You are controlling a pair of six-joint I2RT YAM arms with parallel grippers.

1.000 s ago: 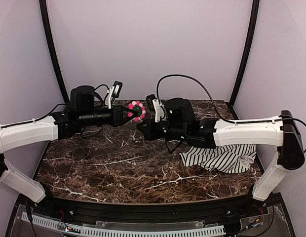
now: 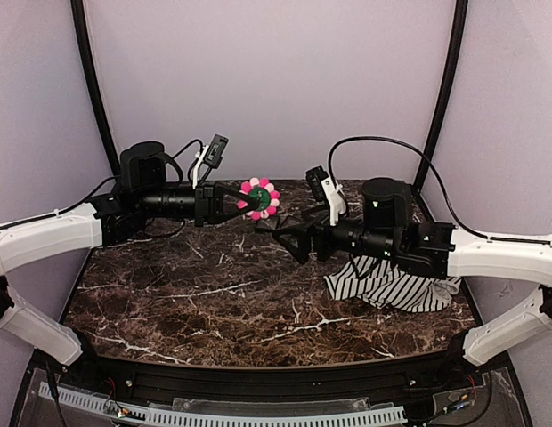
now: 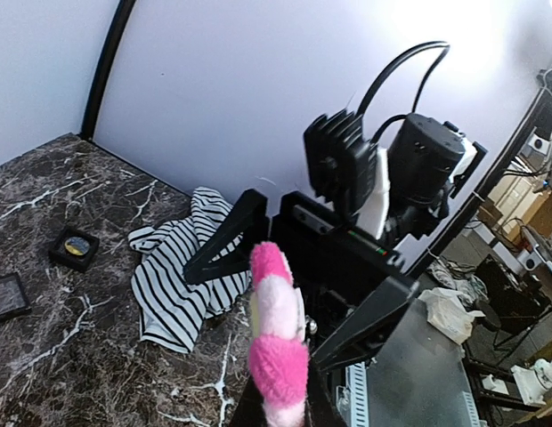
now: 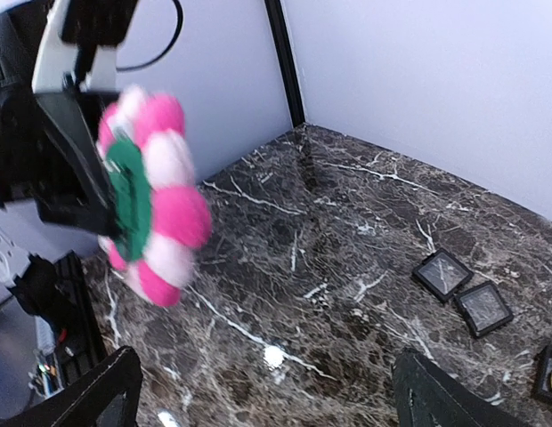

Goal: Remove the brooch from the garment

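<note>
The brooch [image 2: 259, 198], a pink-and-white fluffy flower with a green centre, is raised above the table in my left gripper [image 2: 245, 203], which is shut on it. In the left wrist view the brooch [image 3: 278, 347] is edge-on, hiding much of that gripper's fingers. My right gripper [image 2: 278, 233] stands open just right of and below the brooch, apart from it; in the right wrist view its dark fingertips [image 4: 107, 396] are blurred at the bottom. The striped garment [image 2: 390, 286] lies crumpled on the table's right side, partly behind the right arm.
Several small dark square items [image 4: 483, 307] lie on the marble table [image 2: 196, 311], toward the back as seen in the right wrist view. The table's front and left are clear. Both arms are close together over the middle.
My left gripper has risen slightly with the brooch. My right arm has moved right, away from the brooch, leaving a wider gap.
</note>
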